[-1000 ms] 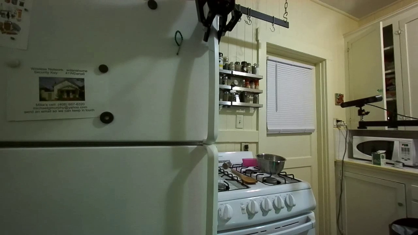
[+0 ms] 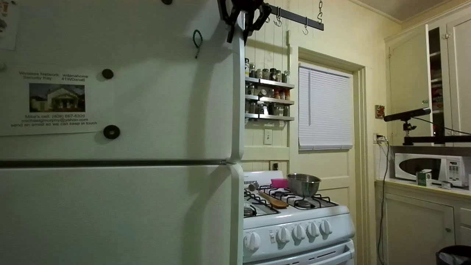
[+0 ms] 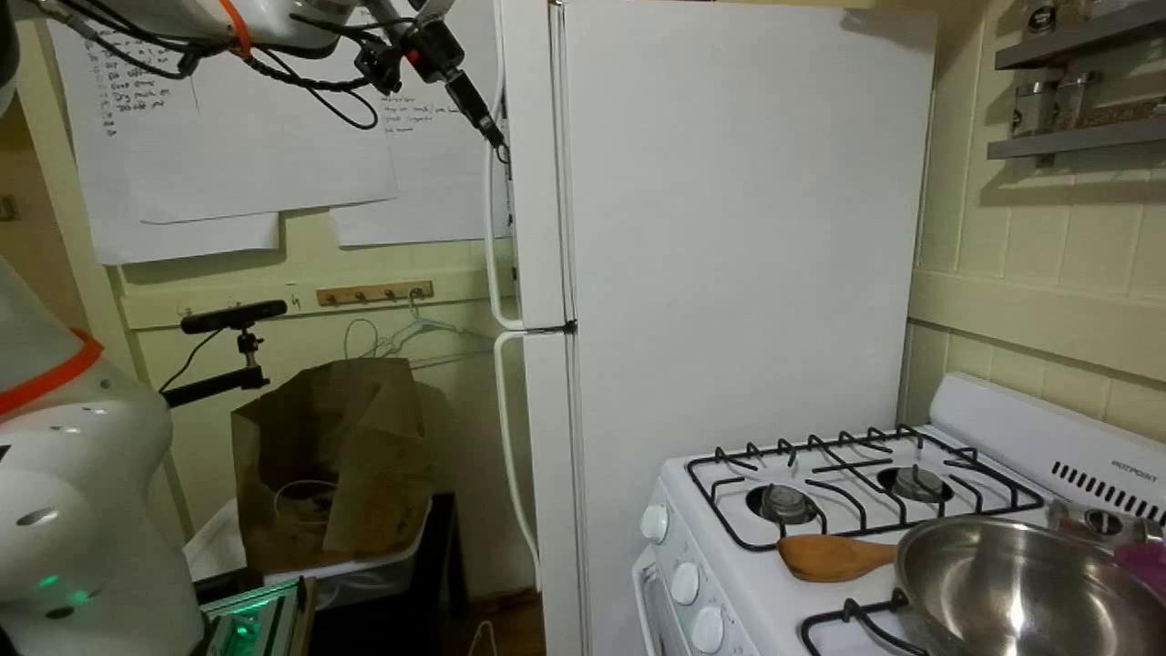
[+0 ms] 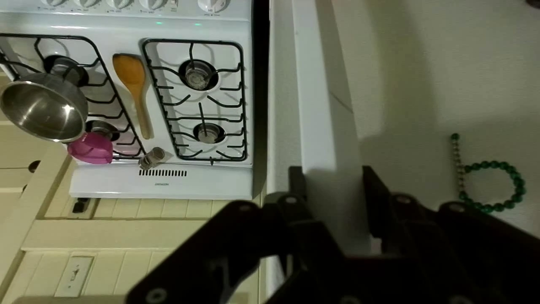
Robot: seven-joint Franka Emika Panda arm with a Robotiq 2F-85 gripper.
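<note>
The white refrigerator (image 2: 132,198) fills the left of exterior view 1, with its upper door above a dark seam. Along the upper door's edge runs a white handle (image 4: 316,111), which passes between my fingers in the wrist view. My gripper is shut on this handle, one black finger on each side. In exterior view 1 the gripper (image 2: 238,37) shows at the top edge, around the handle's upper part. Exterior view 2 has the gripper (image 3: 500,148) against the handle from the side. The door looks shut against the body there.
A green bead loop (image 4: 493,187) hangs on the door beside the gripper. Alongside the refrigerator stands a white stove (image 3: 743,470) with a steel bowl (image 3: 1017,590) and a wooden spoon (image 3: 825,558). A brown paper bag (image 3: 328,470) stands left of the refrigerator.
Exterior view 1 has shifted slightly left; the door's papers and magnets shifted left more and look a bit larger. My gripper stays around the handle.
</note>
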